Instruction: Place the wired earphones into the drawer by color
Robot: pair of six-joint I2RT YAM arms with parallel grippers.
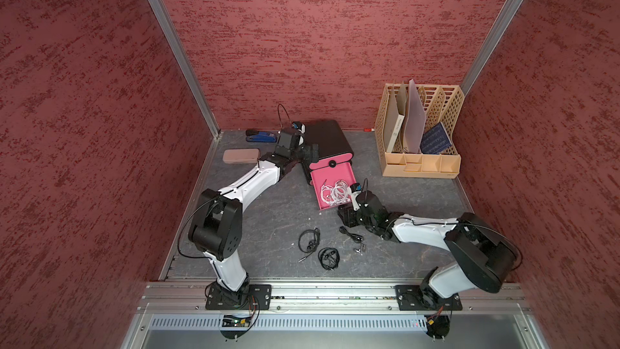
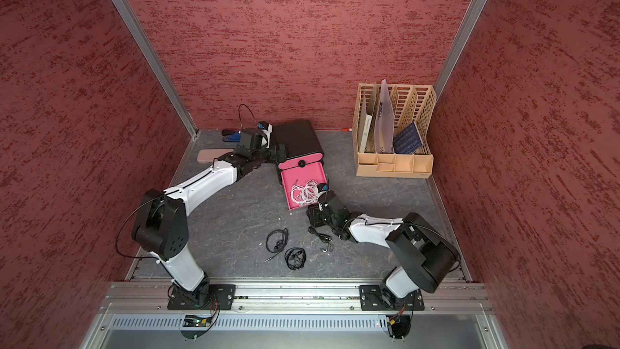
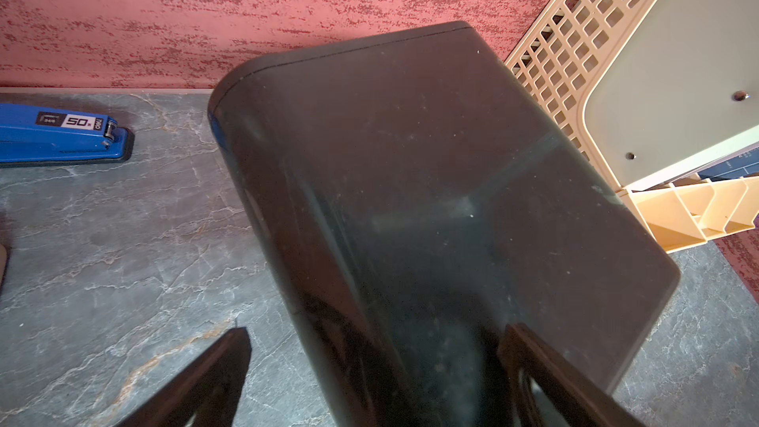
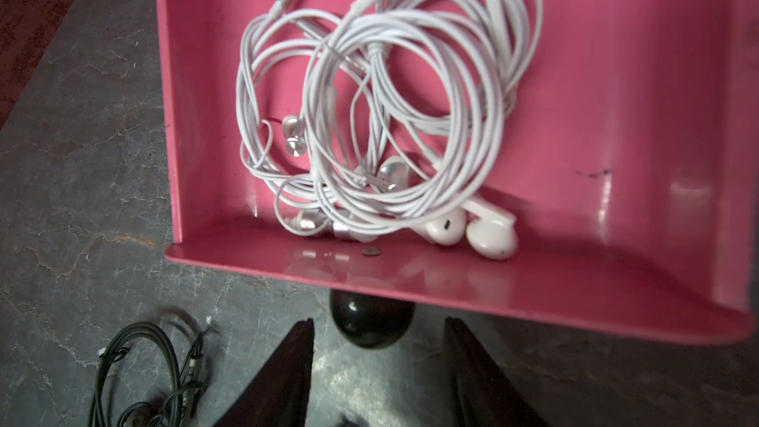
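The pink lower drawer (image 1: 317,191) is pulled out of the black cabinet (image 3: 442,150). Coiled white earphones (image 4: 411,110) lie inside it. On the table before it rest several black earphones: a left coil (image 1: 309,240), a front coil (image 1: 328,258) and a bundle (image 1: 352,234) close to my right gripper (image 1: 346,216). In the right wrist view its fingers (image 4: 291,371) are apart, just short of the drawer's black knob (image 4: 371,318), with nothing held. My left gripper is open over the cabinet's left side, holding nothing.
A closed upper drawer with a pink front (image 1: 331,160) sits above the pulled-out one. At the back right stands a beige plastic file rack (image 1: 419,166). A blue stapler (image 3: 63,134) and a pink case (image 1: 241,155) lie at the back left. The back left tabletop is clear apart from the stapler and the pink case.
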